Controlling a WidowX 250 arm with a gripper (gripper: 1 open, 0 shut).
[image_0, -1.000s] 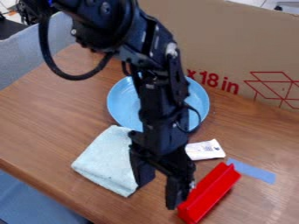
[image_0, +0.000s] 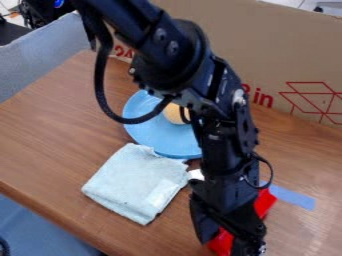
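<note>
My gripper (image_0: 230, 225) is low at the lower right, over a red box-like object (image_0: 257, 210) on the wooden table, open, its fingers around or just above that object and partly hiding it; whether they touch it is unclear. Left of it lies a folded pale blue cloth (image_0: 134, 183). Behind, a light blue plate (image_0: 158, 138) holds a round tan item (image_0: 175, 113), partly hidden by my arm.
A cardboard box (image_0: 281, 70) stands along the back. A blue strip (image_0: 294, 198) lies on the right, and a white packet is mostly hidden by my arm. The left of the table (image_0: 54, 130) is clear.
My gripper has moved right and down onto the red object, which it now covers more. The arm now hides more of the white packet.
</note>
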